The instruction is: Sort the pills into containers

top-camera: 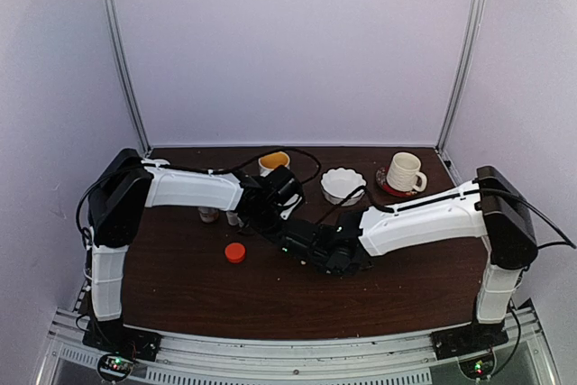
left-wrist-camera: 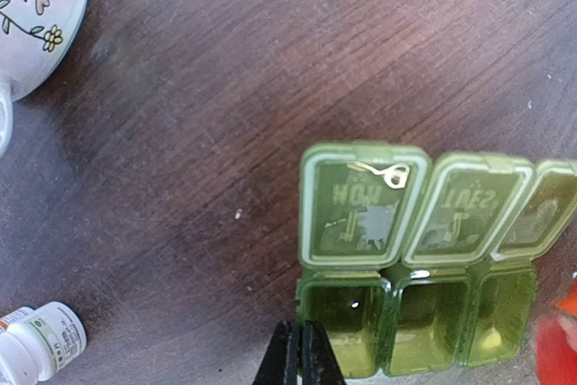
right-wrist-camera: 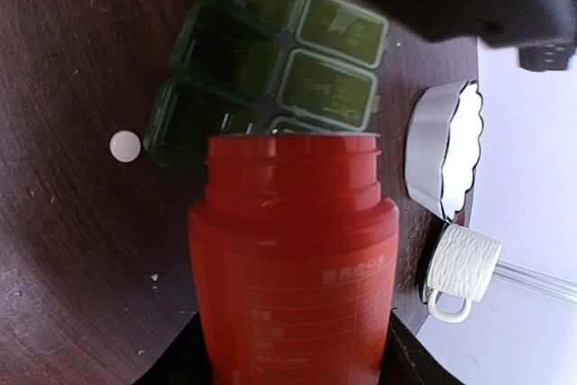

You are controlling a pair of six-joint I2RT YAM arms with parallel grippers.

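A green pill organizer [left-wrist-camera: 365, 263] lies with its lids open in the left wrist view; a small yellow pill [left-wrist-camera: 490, 340] is in the rightmost visible compartment. My left gripper is shut at the organizer's left edge, with nothing visible between its fingertips. In the right wrist view, my right gripper is shut around an uncapped red bottle [right-wrist-camera: 293, 259], its mouth pointed toward the organizer. A round white pill [right-wrist-camera: 125, 146] rests on the table just beside the organizer. The red cap [top-camera: 235, 252] sits on the table, left of centre. Both arms hide the organizer from the top view.
White bottles [left-wrist-camera: 56, 338] stand left of the organizer. A flowered cup [left-wrist-camera: 41, 20], a white scalloped bowl [top-camera: 343, 185] and a white mug [top-camera: 406, 171] on a red saucer [top-camera: 383, 183] line the back. The front of the table is clear.
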